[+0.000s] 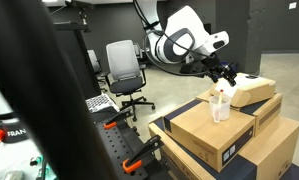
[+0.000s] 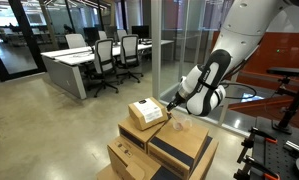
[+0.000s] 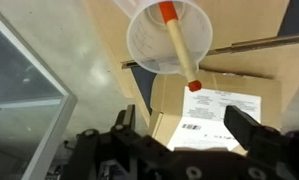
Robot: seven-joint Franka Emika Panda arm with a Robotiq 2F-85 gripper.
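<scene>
A translucent cup (image 3: 142, 45) stands on a cardboard box; the same cup (image 1: 220, 108) appears in exterior view 1. Inside it leans a light wooden-coloured stick (image 3: 179, 42) with a red band and a red tip, the tip sticking out past the rim toward my gripper. My gripper is open, its dark fingers wide apart at the bottom of the wrist view, with nothing held between them. In exterior view 1 the gripper (image 1: 225, 76) hangs above and just behind the cup, not visibly touching it. The stick is hard to make out in exterior view 2.
The cup's cardboard box (image 1: 204, 128) sits among other boxes; a taller one (image 2: 147, 114) with a white label (image 3: 214, 118) is close beside it. Chairs (image 2: 103, 52) and white desks (image 2: 74, 56) stand farther back. Open floor (image 2: 49, 130) lies to the left.
</scene>
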